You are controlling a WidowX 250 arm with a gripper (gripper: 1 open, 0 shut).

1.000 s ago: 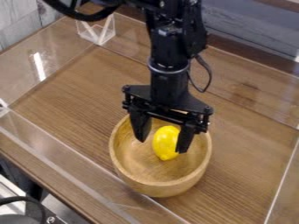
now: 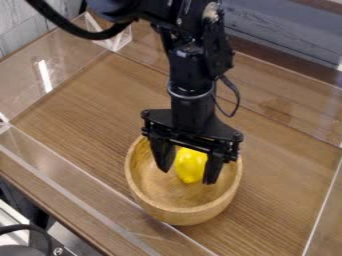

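The black gripper (image 2: 187, 156) hangs over a round wooden bowl (image 2: 182, 206) in the lower middle, its fingers spread open down inside the rim. A yellow object (image 2: 190, 168) rests in the bowl between the fingers; whether they touch it I cannot tell.
The wooden table (image 2: 80, 110) is clear around the bowl, with clear panels along its left edge. A dark cable runs at the top left, and another lies at the bottom left corner.
The gripper has shifted and turned slightly over the bowl, its fingers now lying a little differently around the yellow object. The bowl stays in place.
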